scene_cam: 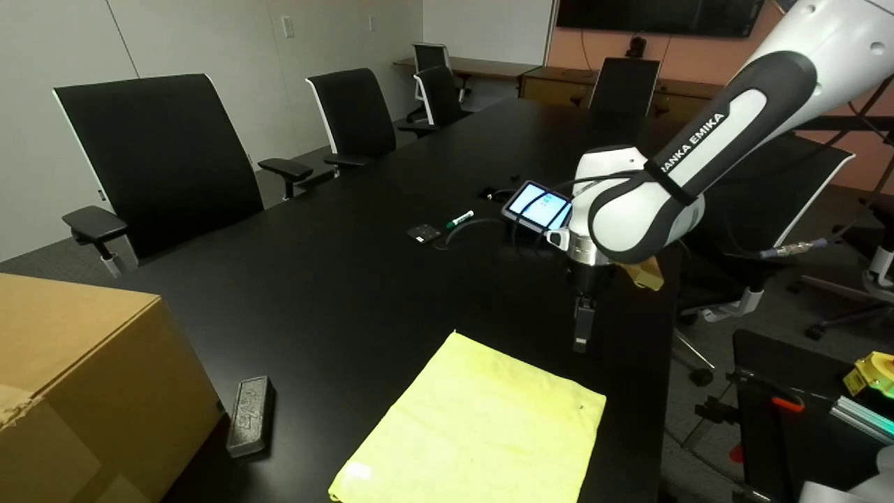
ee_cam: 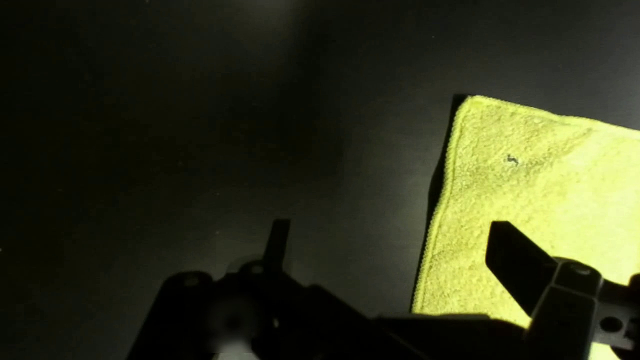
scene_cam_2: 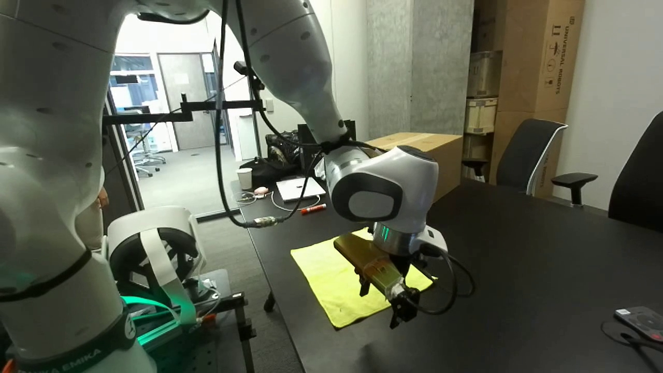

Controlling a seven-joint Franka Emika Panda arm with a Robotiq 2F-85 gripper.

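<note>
A yellow cloth [scene_cam: 478, 423] lies flat on the black table, one corner showing at the right of the wrist view, where the cloth [ee_cam: 534, 180] has a small dark mark. Above the table, near the cloth's far right edge, hangs my gripper [scene_cam: 582, 340], pointing down. Its fingers stand open with nothing between them. In the wrist view, one of the fingers [ee_cam: 277, 246] appears over bare table and the other over the cloth. From the second exterior view, the gripper [scene_cam_2: 380, 305] partly covers the cloth [scene_cam_2: 329, 280].
A dark eraser-like block [scene_cam: 251, 415] lies beside a cardboard box [scene_cam: 100, 377] at the left. Farther back are a lit tablet [scene_cam: 536, 206], a green marker [scene_cam: 460, 219] and a small black device [scene_cam: 424, 233]. Bare table lies between them and the cloth.
</note>
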